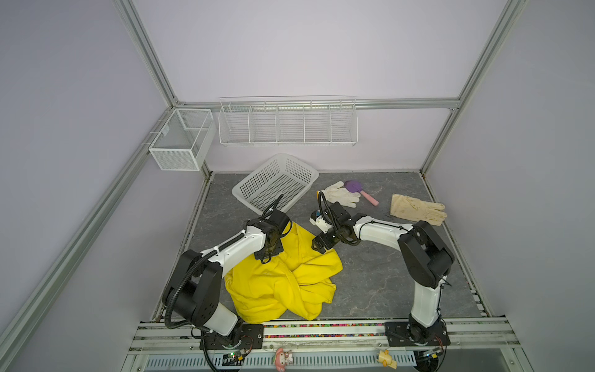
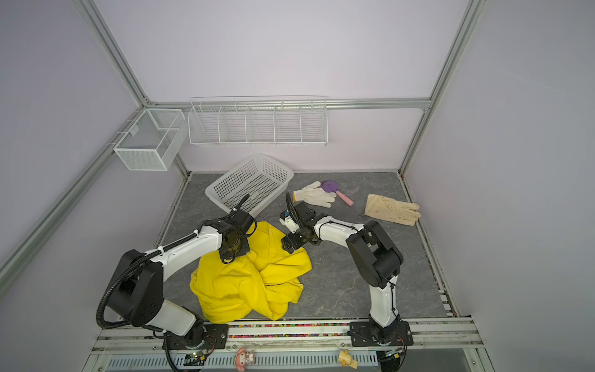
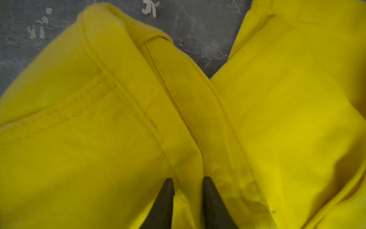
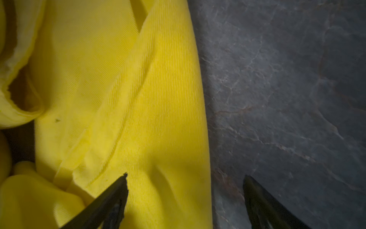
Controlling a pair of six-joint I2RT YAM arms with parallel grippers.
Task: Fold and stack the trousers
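Rumpled yellow trousers (image 1: pixel 279 291) lie in a loose, creased heap on the left half of the table. Over their upper part my left gripper points down, its fingers a narrow gap apart, with the waistband's fabric below and between the tips; whether they touch it is unclear. On the heap's upper right border sits my right gripper, fingers wide apart. One right finger (image 4: pixel 114 202) is over the yellow cloth and the other over bare grey table, so the cloth's edge runs between them.
An empty white basket (image 1: pixel 239 191) stands behind the trousers. White gloves (image 1: pixel 339 195), a purple-and-pink brush (image 1: pixel 354 186) and beige gloves (image 1: pixel 416 209) lie at the back and right. Grey table (image 1: pixel 378 288) is clear at front right.
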